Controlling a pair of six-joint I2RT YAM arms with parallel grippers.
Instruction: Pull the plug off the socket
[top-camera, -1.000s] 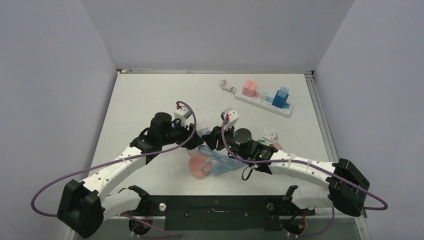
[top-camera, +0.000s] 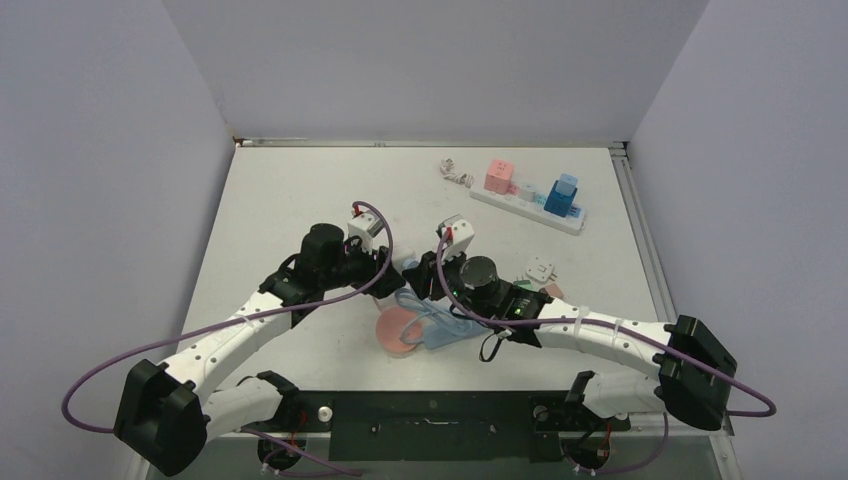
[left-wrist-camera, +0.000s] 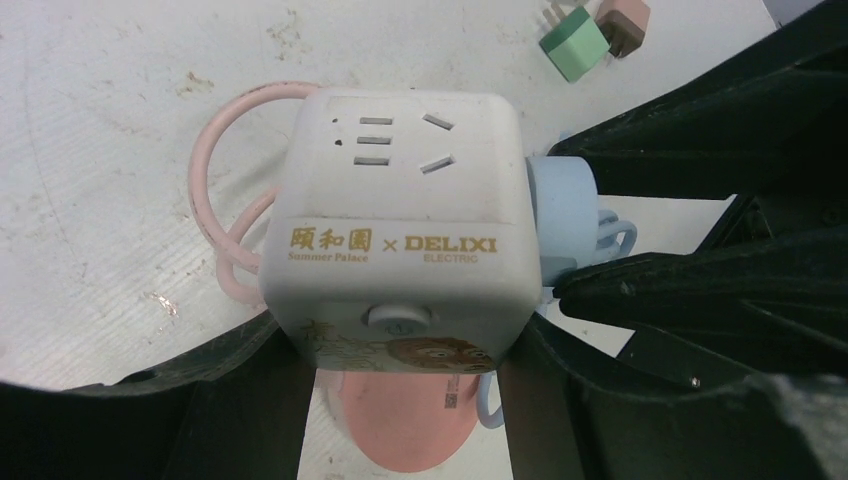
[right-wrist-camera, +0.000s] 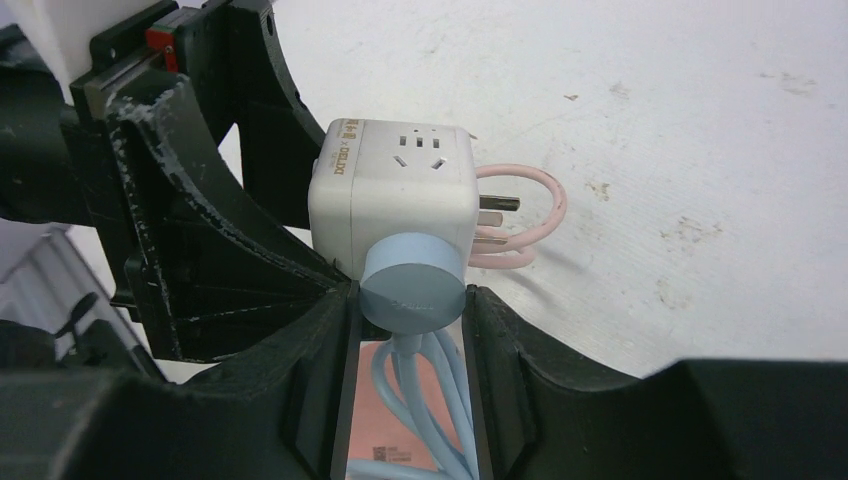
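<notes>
A white cube socket (left-wrist-camera: 400, 210) is held in the air, with my left gripper shut on its lower sides. The round light-blue plug (right-wrist-camera: 415, 290) sits against one side face of the cube, its blue cord (right-wrist-camera: 425, 390) hanging down. Both fingers of my right gripper flank the plug, one on each side, close to its edges. Whether they press on it, I cannot tell. The plug's pins are hidden, while the cube's own metal prongs (right-wrist-camera: 498, 203) point out of another face. In the top view the arms hide most of the cube.
Below the cube lies a pink disc (top-camera: 400, 330) beside a blue cord bundle. A white power strip (top-camera: 525, 205) bearing a pink cube (top-camera: 498, 176) and a blue block (top-camera: 560, 198) stands at back right. A white adapter (top-camera: 540, 270) lies right of centre. The table's left side is clear.
Over the last second my right gripper shifted slightly left. My left arm has stayed still.
</notes>
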